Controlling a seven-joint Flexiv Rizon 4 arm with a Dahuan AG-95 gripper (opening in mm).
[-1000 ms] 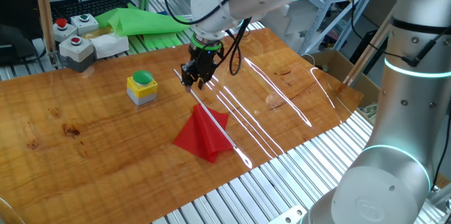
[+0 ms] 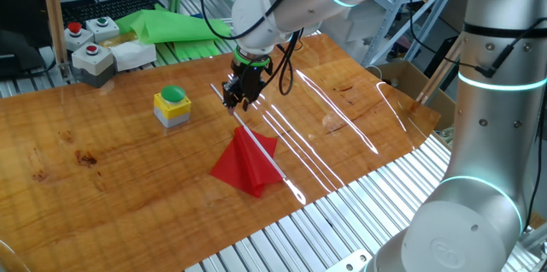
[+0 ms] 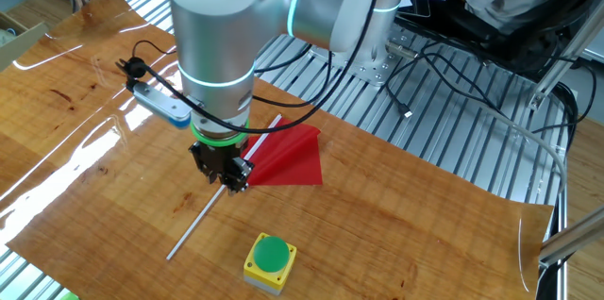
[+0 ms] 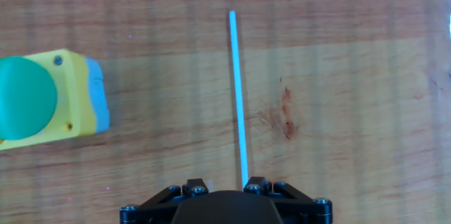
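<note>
A thin white rod (image 2: 261, 147) lies on the wooden table, crossing a red cloth (image 2: 237, 169) bunched around its near part. In the wrist view the bare far part of the rod (image 4: 238, 90) runs straight up from the gripper. My gripper (image 2: 238, 106) points down over the rod, between its free end and the cloth; its two fingers look spread apart in both exterior views. From the second exterior view, the gripper (image 3: 223, 183) covers a short stretch of the rod (image 3: 195, 225). Whether the fingertips touch the rod is hidden.
A yellow box with a green button (image 2: 173, 95) stands left of the gripper. Further back are grey button boxes (image 2: 92, 60) and a green cloth (image 2: 175, 26). Wood at the front left is clear; slatted metal (image 2: 376, 208) borders the table.
The arm has shifted very slightly to the right and down during the last second. Rod, red cloth and button box have stayed in place.
</note>
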